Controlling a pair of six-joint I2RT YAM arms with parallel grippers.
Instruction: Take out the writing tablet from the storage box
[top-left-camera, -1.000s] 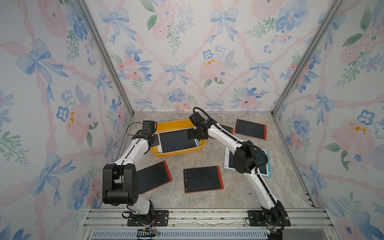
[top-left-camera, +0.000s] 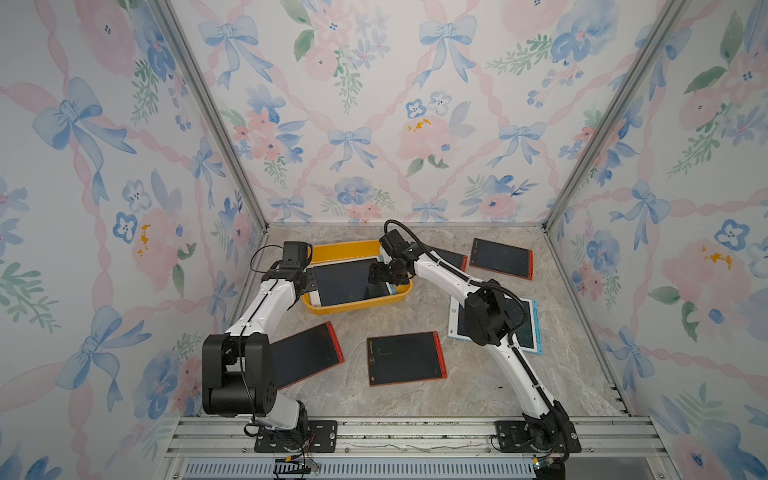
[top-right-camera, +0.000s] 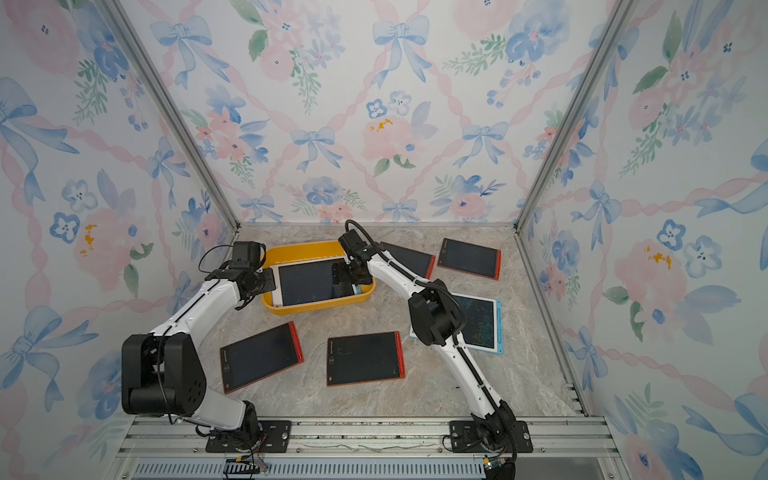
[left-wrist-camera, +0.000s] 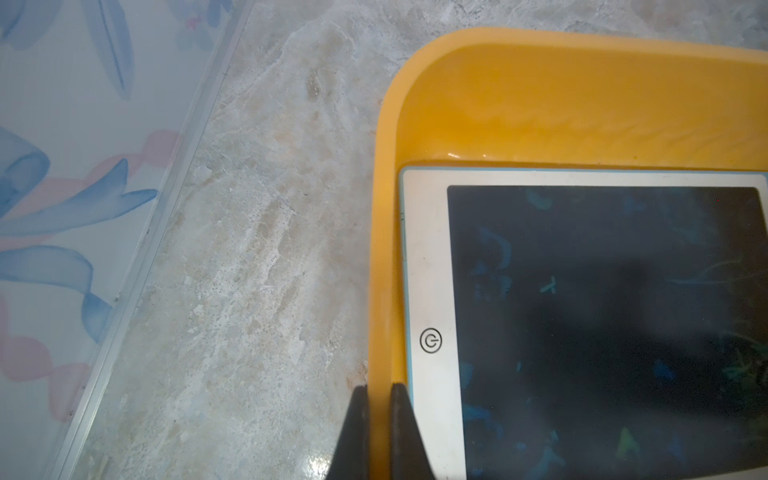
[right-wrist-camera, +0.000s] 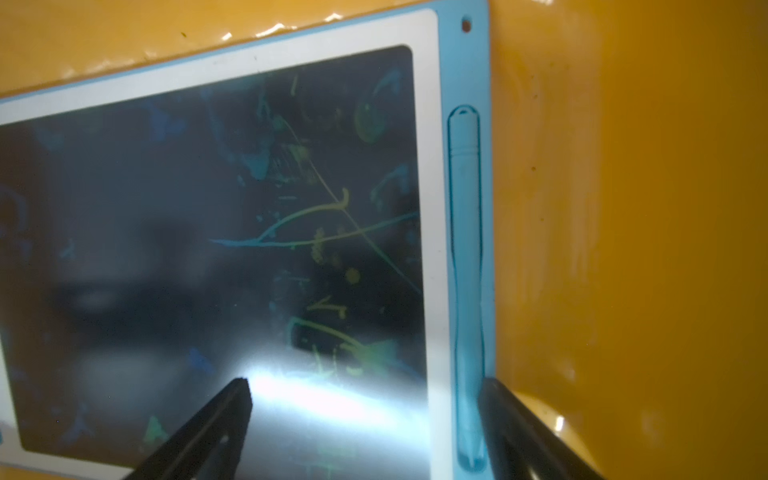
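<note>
A white-and-blue writing tablet (right-wrist-camera: 240, 208) with a dark screen lies in the yellow storage box (top-left-camera: 360, 306). The left wrist view shows the pads of my left gripper on either side of the box's left rim (left-wrist-camera: 385, 240), shut on it, just left of the tablet's power-button end. In the right wrist view my right gripper is open above the tablet's right end. Its left finger (right-wrist-camera: 212, 432) is over the screen and its right finger (right-wrist-camera: 520, 432) is beside the blue stylus strip (right-wrist-camera: 466, 240). I cannot tell whether these fingers touch the tablet.
Red-edged tablets lie at the front left (top-right-camera: 260, 356), front middle (top-right-camera: 364, 357) and back right (top-right-camera: 468, 258); another is partly behind the right arm. A white-and-blue tablet (top-right-camera: 484, 324) lies right, partly under that arm. The side wall stands left of the box.
My right gripper has come slightly left. The left gripper stays at the box's left rim.
</note>
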